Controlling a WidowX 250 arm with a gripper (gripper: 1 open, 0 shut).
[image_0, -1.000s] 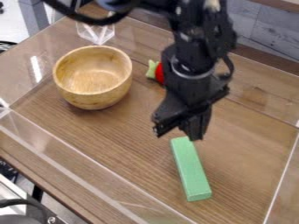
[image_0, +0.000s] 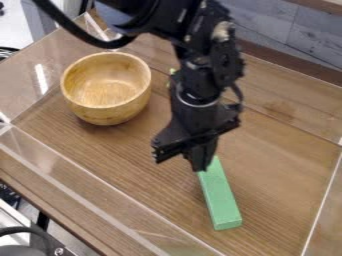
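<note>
The black gripper (image_0: 198, 152) hangs over the middle of the wooden table, pointing down at the upper end of a long light-green block (image_0: 219, 197). Its fingers are close together and look shut, with nothing visible between them. Whether the tips touch the block cannot be told. The block lies flat on the table toward the lower right.
A wooden bowl (image_0: 104, 87) sits at the upper left. A small object at the back is mostly hidden behind the arm. The table (image_0: 107, 185) is clear at the lower left and at the right.
The arm has shifted and turned, lowering slightly, and now hides most of the red object at the back. The green block looks unmoved.
</note>
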